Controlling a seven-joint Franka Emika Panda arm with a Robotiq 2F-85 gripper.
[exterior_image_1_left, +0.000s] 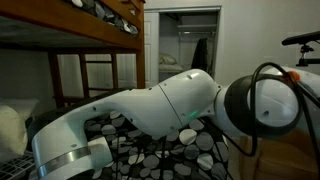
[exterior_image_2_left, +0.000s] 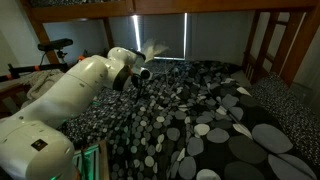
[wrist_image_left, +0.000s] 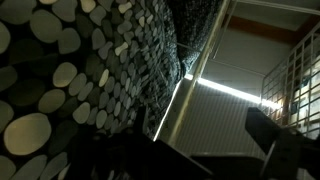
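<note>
My gripper is open in the wrist view, its dark fingers (wrist_image_left: 272, 138) standing wide apart at the lower edge. Between and beyond them runs a long tan bar or edge (wrist_image_left: 190, 105), slanting across the view; whether it touches a finger I cannot tell. The bed cover (wrist_image_left: 60, 75), black with grey and pale spots, fills the left of that view. In the second exterior view the white arm (exterior_image_2_left: 60, 105) reaches over the bed's left side, and the gripper there is small and dark. The wrist end of the arm (exterior_image_1_left: 75, 150) shows low at the left in the first exterior view, and its large white links stretch across to the right.
A wire rack (exterior_image_1_left: 15, 167) and a pale bundle (exterior_image_1_left: 12, 130) lie at the left. Wooden bunk framing (exterior_image_1_left: 80, 30) overhangs the bed. Much of the spotted bed surface (exterior_image_2_left: 190, 120) is clear. A brown armchair (exterior_image_1_left: 285, 155) stands at the right.
</note>
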